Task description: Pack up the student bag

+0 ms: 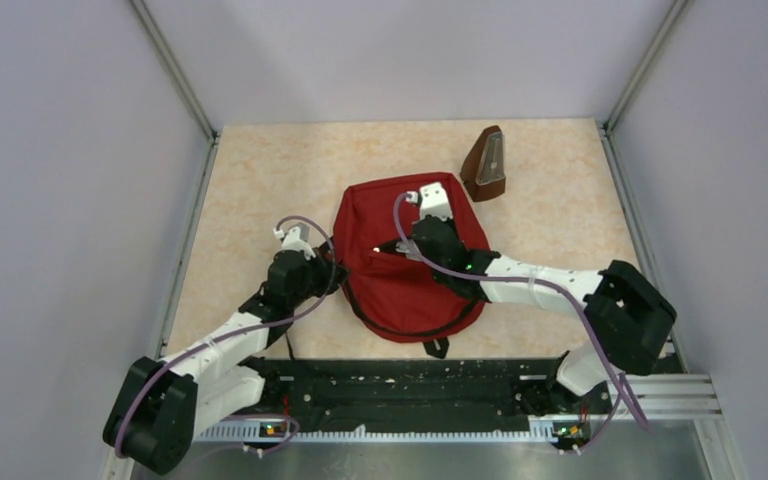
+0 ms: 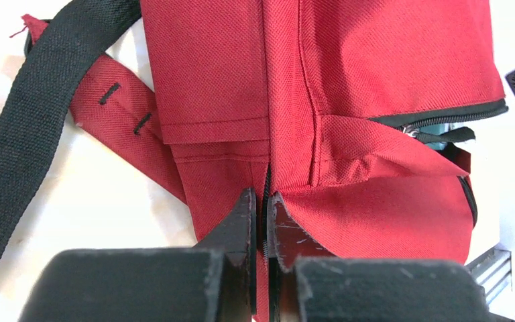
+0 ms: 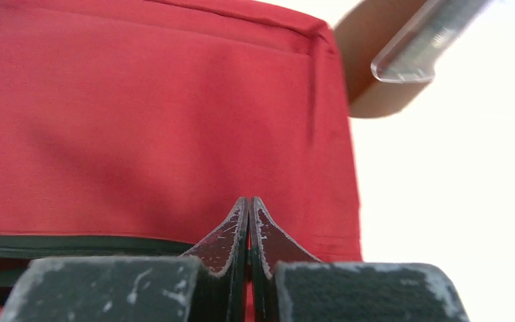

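A red bag (image 1: 400,310) lies flat mid-table, with a black zipper opening showing a light item inside. My left gripper is shut on the bag's fabric and zip edge at its left side, beside a zipper pull (image 2: 457,134). My right gripper is shut over the bag's upper right part, above the dark zipper band (image 3: 87,245); nothing shows between its fingers. A brown metronome (image 1: 483,165) with a clear front cover stands beyond the bag's top right corner, also seen in the right wrist view.
The table (image 1: 265,170) is clear at the left, back and right. Black straps hang at the bag's front and left. Walls surround the table.
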